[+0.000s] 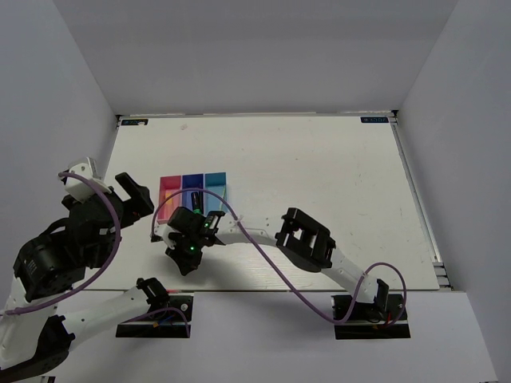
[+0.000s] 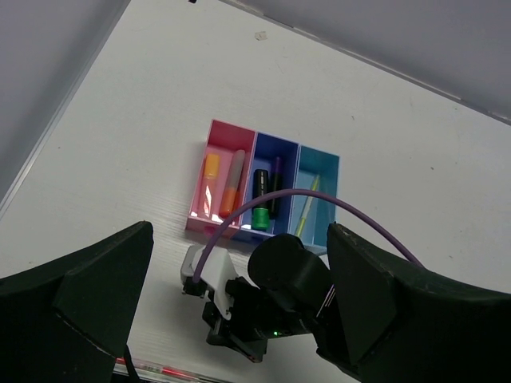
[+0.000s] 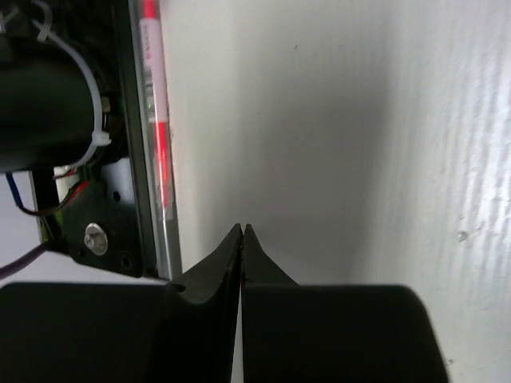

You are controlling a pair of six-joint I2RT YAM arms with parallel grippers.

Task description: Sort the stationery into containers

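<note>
A three-part container stands on the table, with pink [image 2: 215,136], blue [image 2: 275,144] and teal [image 2: 329,163] compartments. Two orange markers [image 2: 231,185] lie in the pink one. A black-and-green marker [image 2: 260,199] and a dark purple pen [image 2: 275,187] lie in the blue one, a thin yellow-green pencil [image 2: 307,207] in the teal one. A red-and-pink pen [image 3: 156,84] lies along the table's front edge. My right gripper is shut over bare table beside that pen, nothing showing between its fingers. My left gripper is open and empty, above the container's left side.
The right arm [image 1: 263,231] stretches across the front of the table, its purple cable [image 2: 355,209] looping over the container in view. Black arm mounts [image 1: 371,323] line the front edge. The table's middle and right [image 1: 343,183] are clear.
</note>
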